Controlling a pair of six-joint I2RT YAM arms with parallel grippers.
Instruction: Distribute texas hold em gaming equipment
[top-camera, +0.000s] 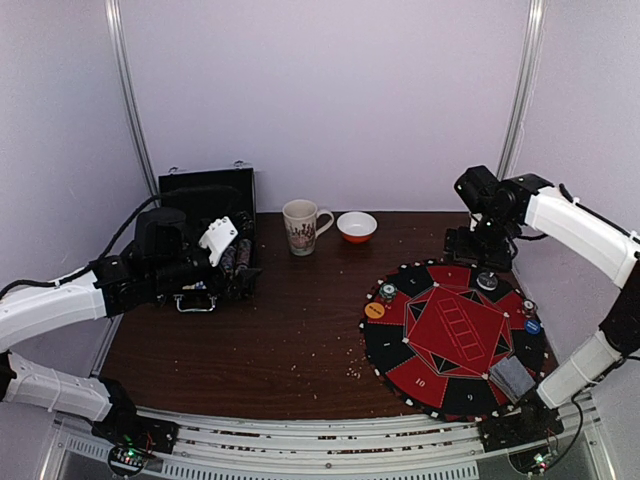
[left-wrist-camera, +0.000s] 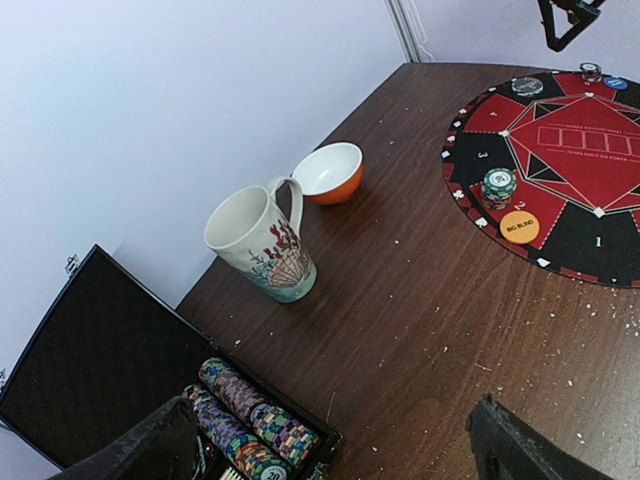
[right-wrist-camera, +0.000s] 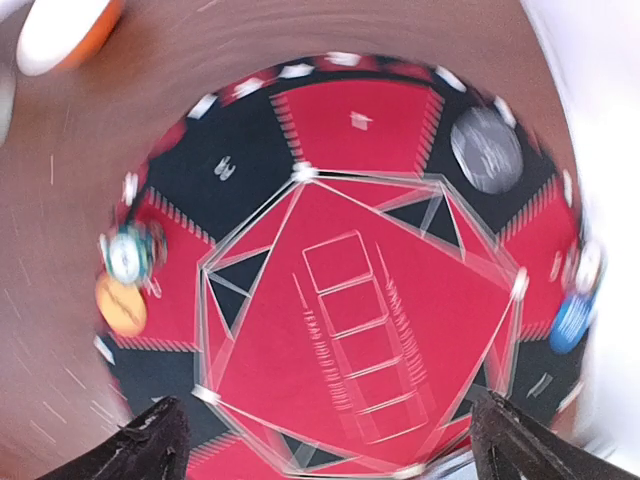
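The round red and black poker mat (top-camera: 440, 330) covers the right side of the table. On its left edge stand a small stack of chips (left-wrist-camera: 498, 187) and the orange big blind disc (left-wrist-camera: 519, 227). A silver disc (top-camera: 487, 281), a blue disc (top-camera: 532, 326) and another small chip stack (top-camera: 529, 307) lie toward its right edge. A grey deck of cards (top-camera: 512, 377) rests at the mat's lower right. My right gripper hangs over the mat, open and empty. Above the black chip case (left-wrist-camera: 110, 360) with its rows of chips (left-wrist-camera: 255, 425), my left gripper is open, holding nothing.
A patterned mug (top-camera: 301, 228) and a small white and orange bowl (top-camera: 356, 227) stand at the back centre. Bare brown table (top-camera: 300, 340) lies between the case and the mat. Walls close in at both sides and the back.
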